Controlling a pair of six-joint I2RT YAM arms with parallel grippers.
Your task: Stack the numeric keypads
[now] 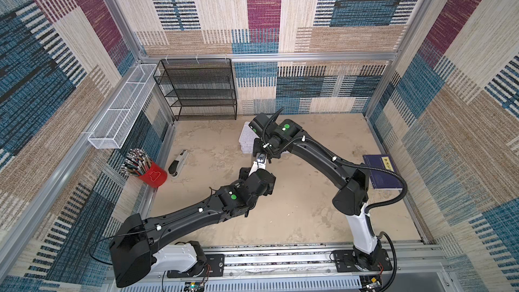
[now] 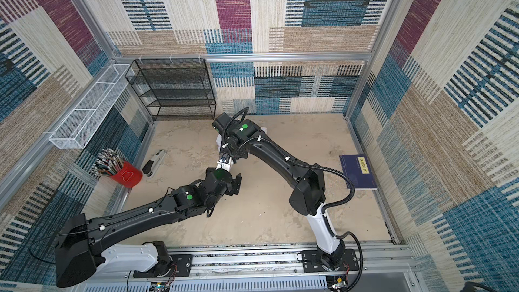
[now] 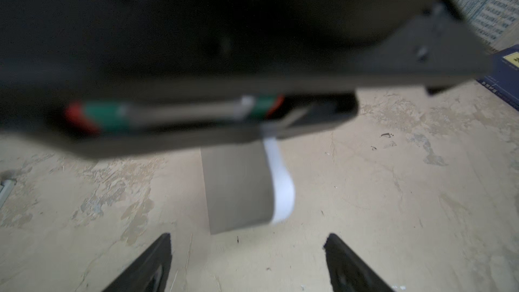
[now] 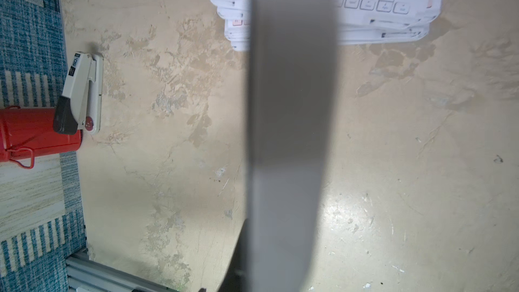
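A pile of white keypads point(image 4: 400, 19), loosely aligned, lies keys up at the top of the right wrist view. In the top left view only its left part point(image 1: 247, 134) shows beside the right arm. A thin panel point(image 3: 238, 189), grey-backed with a white edge, hangs tilted on edge under my right gripper, which is shut on it. The same panel crosses the right wrist view nearly edge-on and hides that gripper's fingertips. My left gripper is apart from the panel, its fingers spread and empty, close below the right gripper.
A stapler point(image 1: 177, 163) and a red pencil cup point(image 1: 154, 175) stand at the left. A dark blue book point(image 1: 381, 172) lies by the right wall. A black wire shelf point(image 1: 202, 89) is at the back. The table's front and right middle are bare.
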